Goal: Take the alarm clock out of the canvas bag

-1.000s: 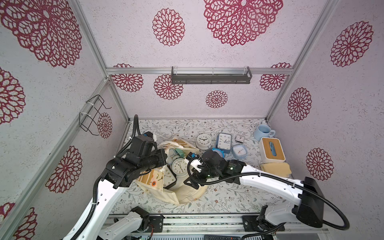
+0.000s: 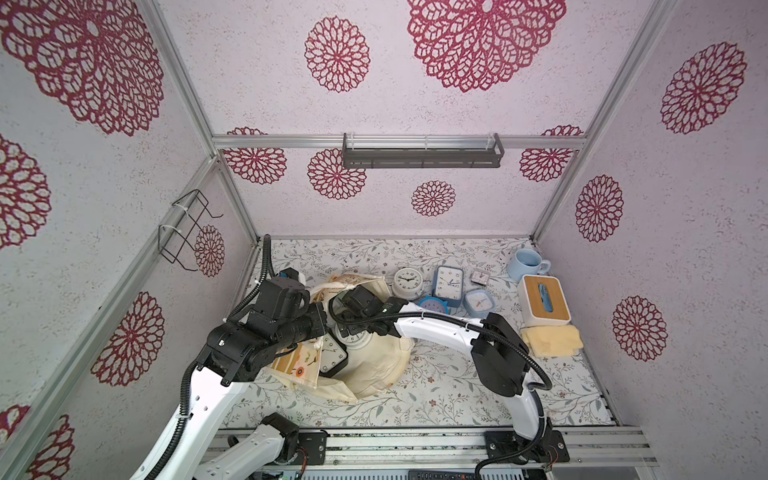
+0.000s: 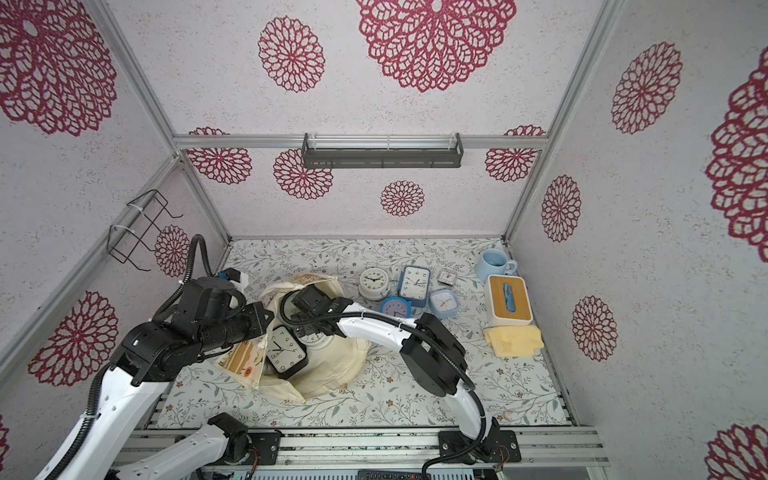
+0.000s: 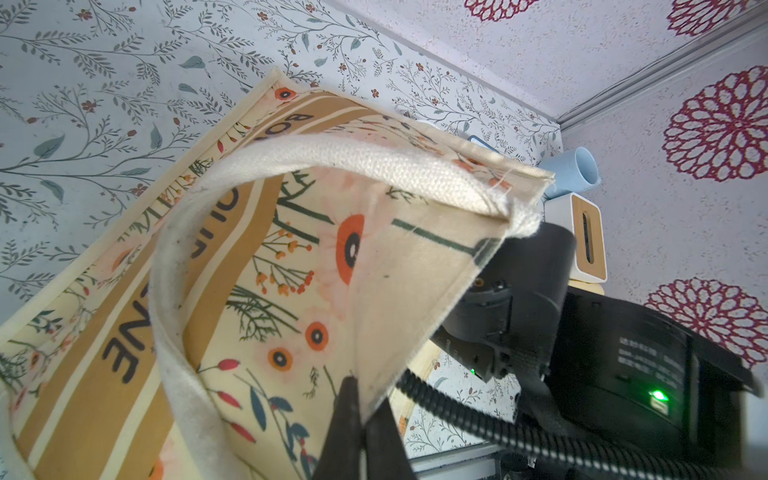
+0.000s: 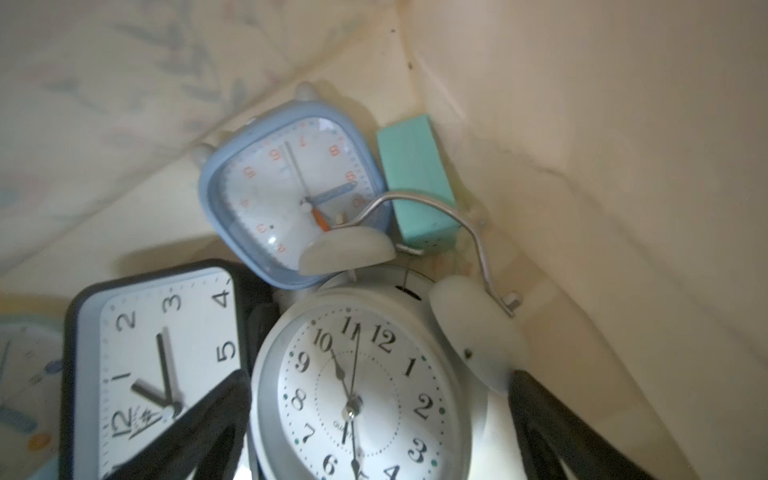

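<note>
The floral canvas bag (image 4: 312,264) lies open at the left of the table. My left gripper is shut on its raised fabric edge. My right gripper is open inside the bag, its fingers either side of the white twin-bell alarm clock (image 5: 368,376). Beside that clock lie a black-framed square clock (image 5: 176,344), a light-blue clock (image 5: 280,184), a teal box (image 5: 412,160) and another clock (image 5: 24,384), partly visible at the left edge.
Several clocks stand behind and right of the bag, including a white one (image 2: 407,280). A mug (image 2: 524,264), a tissue box (image 2: 560,296) and a yellow cloth (image 2: 552,341) are at the right. Bare table lies at the front right.
My right arm has swung left and back, bringing its gripper over and down into the bag. My left arm has shifted only slightly.
</note>
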